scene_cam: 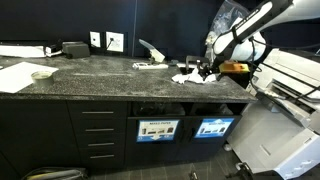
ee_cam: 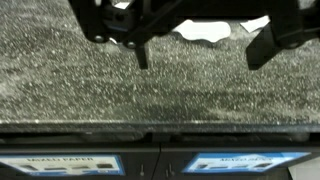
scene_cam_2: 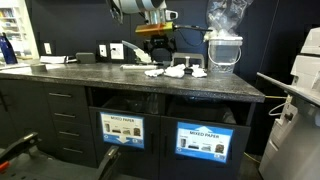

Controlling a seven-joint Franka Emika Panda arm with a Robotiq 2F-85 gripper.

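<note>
Crumpled white paper or cloth (scene_cam: pixel 187 77) lies on the dark speckled counter (scene_cam: pixel 110 85), towards its right end. In exterior view 2 the white pieces (scene_cam_2: pixel 177 71) appear as a loose cluster near the counter's back. Above them hangs my gripper (scene_cam_2: pixel 158 48), its arm reaching in over the counter. The wrist view shows the gripper open, its two dark fingers wide apart. Only bare countertop shows between the fingertips; a white piece (ee_cam: pixel 203 31) lies higher in that view, partly hidden by the gripper body.
Below the counter are two open bins with blue-and-white "mixed paper" labels (scene_cam_2: pixel 123 127). A clear plastic bag (scene_cam_2: pixel 226 16) rises above a white container (scene_cam_2: pixel 224 53) at the back right. A white tool-like object (scene_cam: pixel 152 51) stands near the wall.
</note>
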